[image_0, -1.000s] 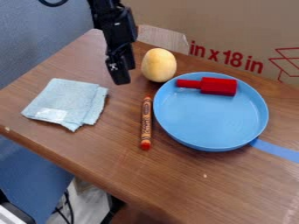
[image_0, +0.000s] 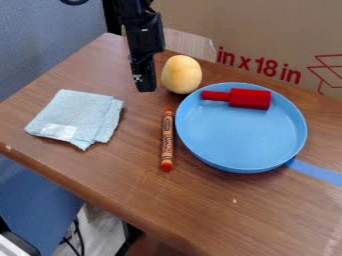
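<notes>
My black gripper (image_0: 144, 78) hangs at the upper middle, just left of a yellow rounded object (image_0: 182, 74); whether its fingers are open or shut is unclear. An orange crayon-like stick (image_0: 167, 140) lies below it. A blue plate (image_0: 241, 140) holds a red object (image_0: 247, 98) at its back. A folded light-blue cloth (image_0: 76, 117) lies on the left of the wooden table (image_0: 174, 215).
A cardboard box (image_0: 267, 40) stands along the back. Blue tape (image_0: 318, 173) runs right of the plate. The front of the table is bare, and its left edge drops away beside the cloth.
My gripper now sits a little higher than a second ago. The objects on the table have not moved.
</notes>
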